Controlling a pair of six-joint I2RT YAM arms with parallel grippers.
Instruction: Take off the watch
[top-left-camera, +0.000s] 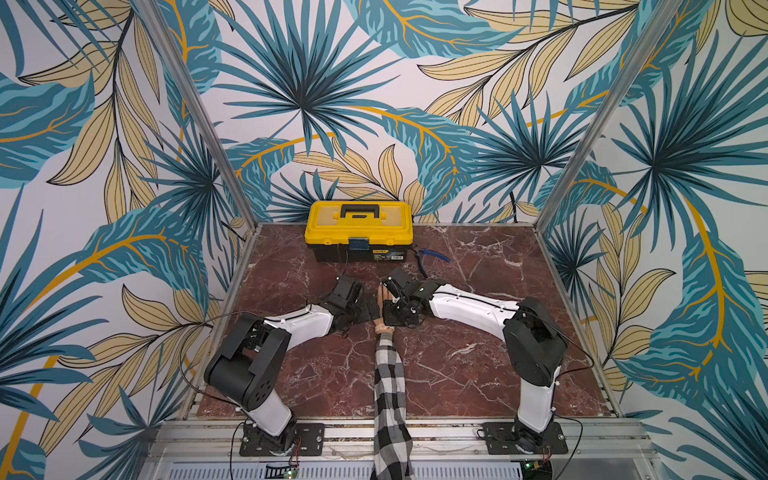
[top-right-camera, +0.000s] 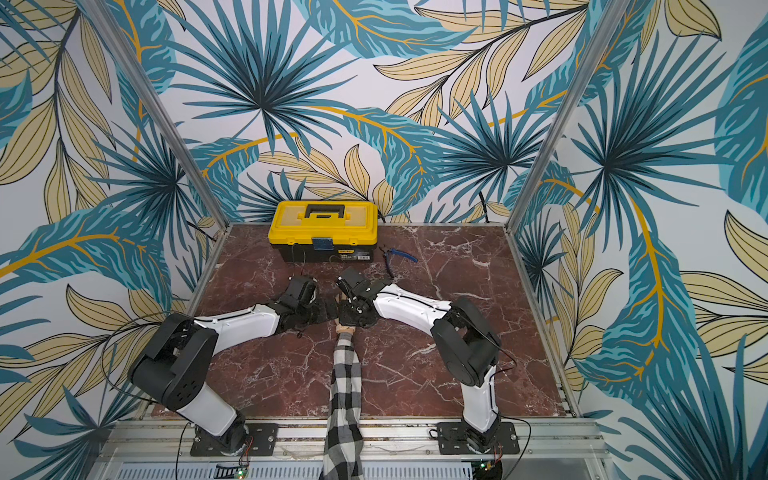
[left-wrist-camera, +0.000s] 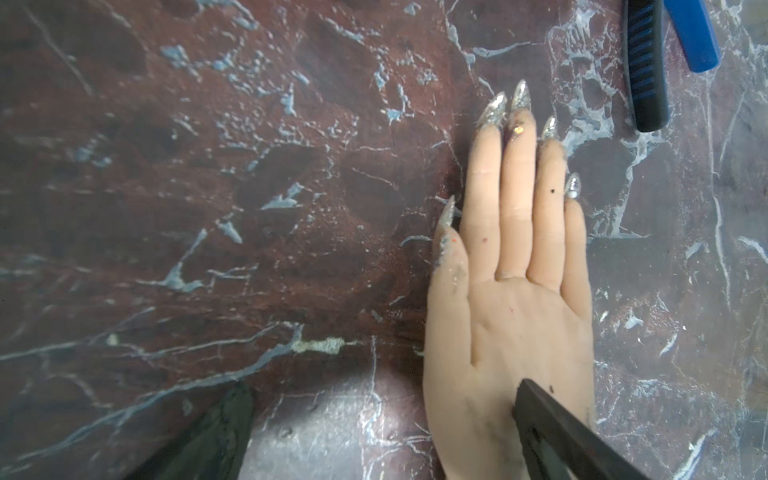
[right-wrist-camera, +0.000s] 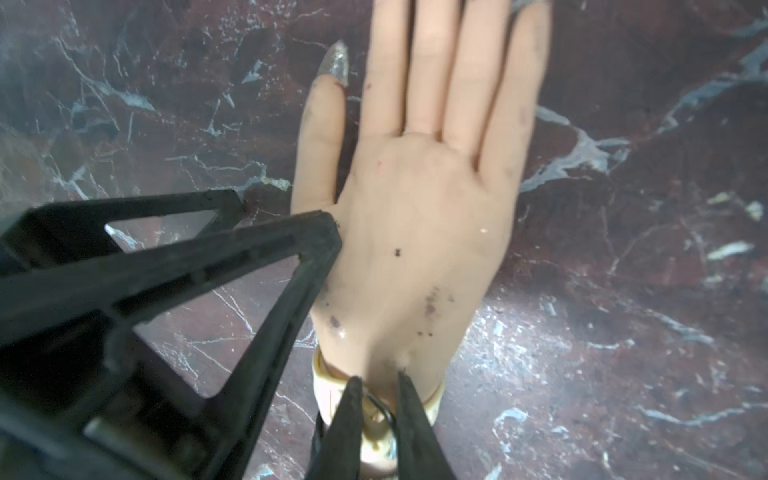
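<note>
A mannequin hand (left-wrist-camera: 520, 320) in a checked sleeve (top-left-camera: 390, 392) lies palm up, fingers pointing toward the back. At its wrist, in the right wrist view, is a cream band (right-wrist-camera: 328, 380) with a dark curved piece, partly hidden. My right gripper is over the band, its fingertips fairly close together at it; whether they grip it I cannot tell. My left gripper is open beside the hand, one fingertip over it in the left wrist view.
A yellow toolbox (top-left-camera: 360, 220) stands at the back of the marble table (top-left-camera: 488, 368), with blue-and-black pliers (top-left-camera: 432, 254) to its right. Both sides of the table front are clear.
</note>
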